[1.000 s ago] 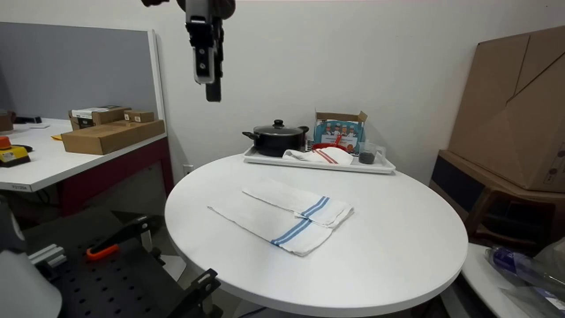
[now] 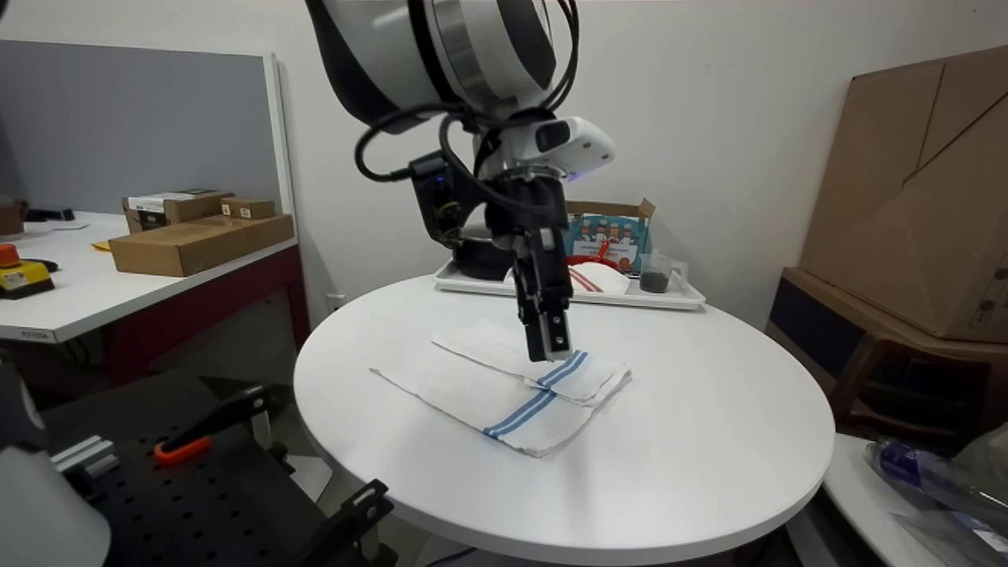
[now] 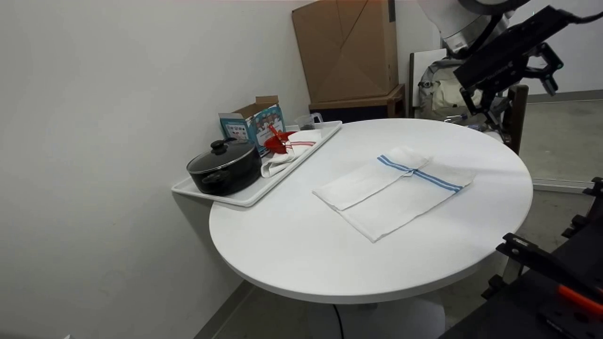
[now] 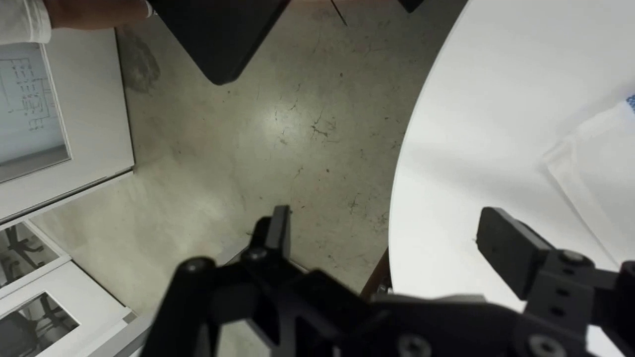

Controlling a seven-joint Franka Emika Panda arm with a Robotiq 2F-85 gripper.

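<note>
A white towel with blue stripes (image 2: 491, 387) lies on the round white table (image 2: 718, 425), with one part folded over the rest. In exterior view 2 the towel (image 3: 390, 197) shows its folded flap on the side toward the tray. My gripper is open, its two fingers wide apart with nothing between them. In the wrist view one finger (image 4: 506, 250) appears over the table and the other over the floor. Exterior view 2 has the gripper (image 3: 517, 104) raised near the table's right edge, apart from the towel.
Along the table's wall side stands a white tray (image 3: 248, 197) carrying a black lidded pot (image 3: 223, 167), a red bowl (image 3: 277, 145), a red-striped towel (image 3: 302, 141), an open box (image 3: 265, 124) and a clear cup (image 2: 656, 274). Bare tabletop surrounds the blue-striped towel.
In exterior view 1 the arm has come down and to the right from the upper left, now covering part of the pot. The blue-striped towel has stayed where it was.
</note>
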